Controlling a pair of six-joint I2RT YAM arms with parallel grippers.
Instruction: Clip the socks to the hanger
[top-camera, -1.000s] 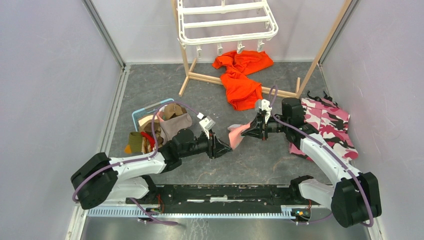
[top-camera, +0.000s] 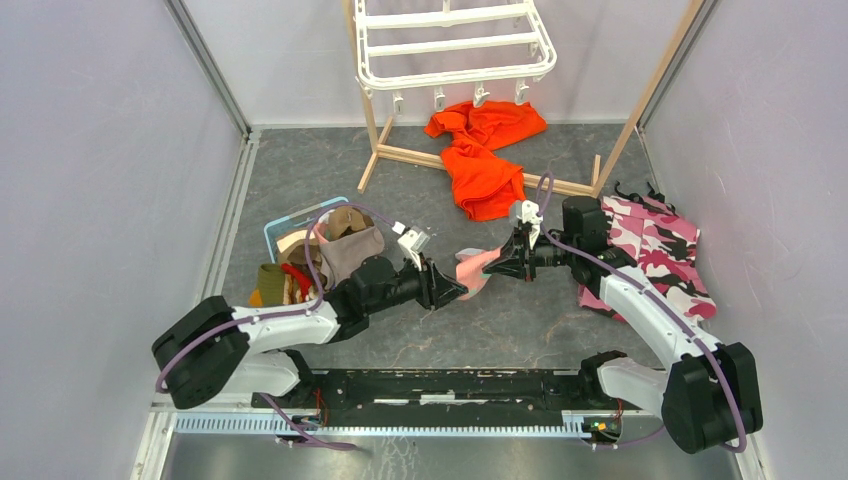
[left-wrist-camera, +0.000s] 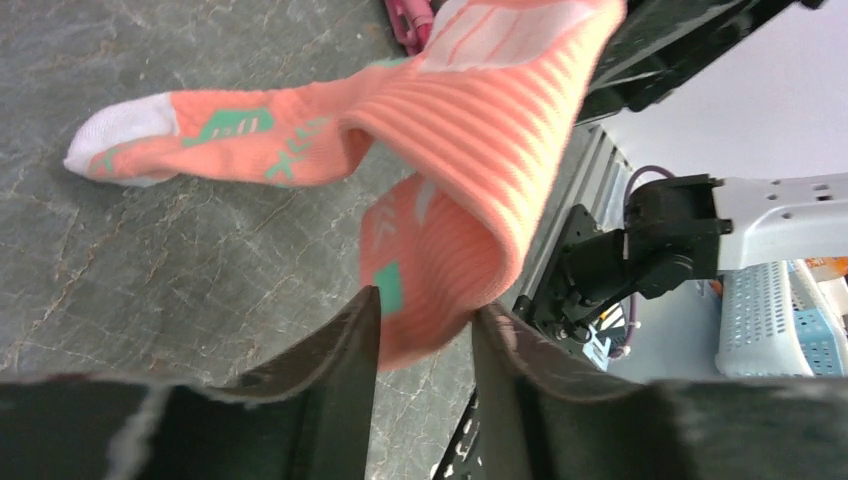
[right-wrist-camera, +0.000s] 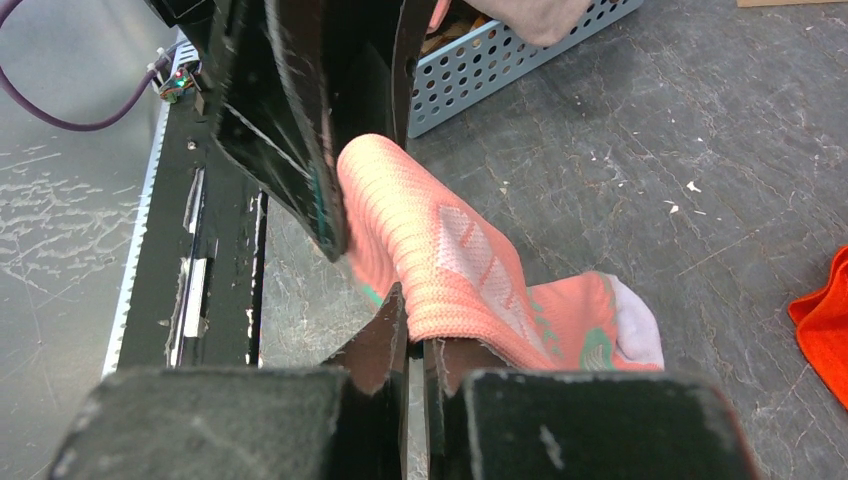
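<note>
A salmon sock with white and mint patches (top-camera: 472, 270) hangs from my right gripper (top-camera: 492, 268), which is shut on it; in the right wrist view its ribbed cuff (right-wrist-camera: 440, 310) lies over the fingertips. My left gripper (top-camera: 452, 290) is at the sock's left side, partly open. In the left wrist view a fold of the sock (left-wrist-camera: 440, 280) reaches down close to its fingers; whether it lies between them is hard to tell. The white clip hanger (top-camera: 460, 75) is on a wooden stand at the back.
A blue basket of socks and cloths (top-camera: 280, 228) is on the left. An orange garment (top-camera: 485, 175) lies below the hanger, and a pink camouflage bag (top-camera: 665, 260) at the right. The floor between is mostly clear.
My left gripper has moved slightly right, up to the sock. The right gripper and the sock's held end have stayed about in place.
</note>
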